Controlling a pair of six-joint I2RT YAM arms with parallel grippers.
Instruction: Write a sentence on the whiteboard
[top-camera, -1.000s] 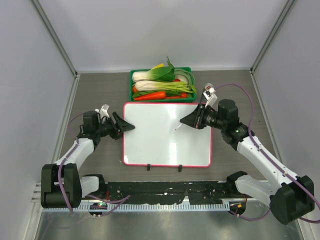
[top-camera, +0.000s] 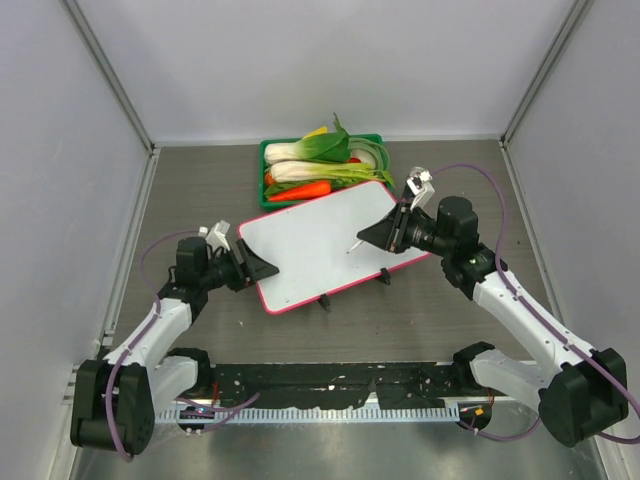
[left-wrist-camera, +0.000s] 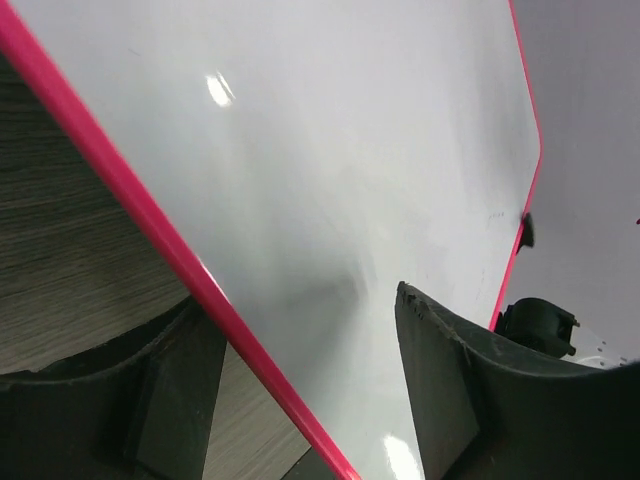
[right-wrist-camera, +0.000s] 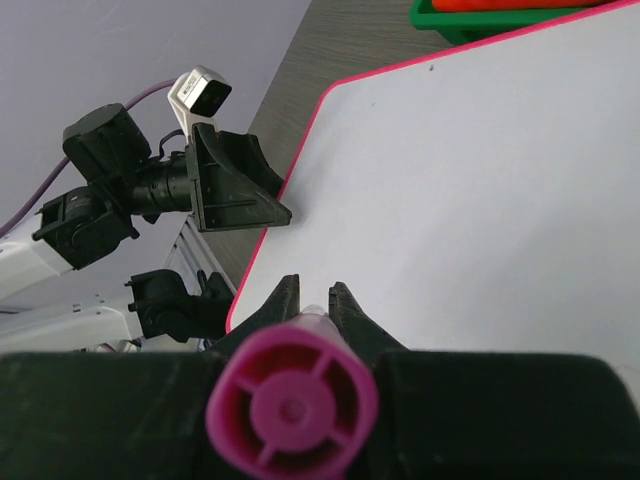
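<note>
The whiteboard (top-camera: 310, 250), white with a pink rim, sits tilted in the middle of the table, its surface blank in the top view. My left gripper (top-camera: 262, 270) is at its left edge; in the left wrist view the part-open fingers (left-wrist-camera: 470, 390) straddle the pink rim, though whether they touch it is unclear. My right gripper (top-camera: 372, 240) is over the board, shut on a marker (right-wrist-camera: 292, 400) with a pink end; its white shaft points down toward the surface. Whether the tip touches the board cannot be told.
A green tray (top-camera: 263, 170) of vegetables stands behind the board. Dark supports (top-camera: 324, 302) show at the board's lower edge. Bare table lies left and right of the board, between side walls.
The whiteboard has turned anticlockwise in the top view, its right end rising toward the back. My left gripper has moved down and rightward along with its left edge. The right gripper is nearly still.
</note>
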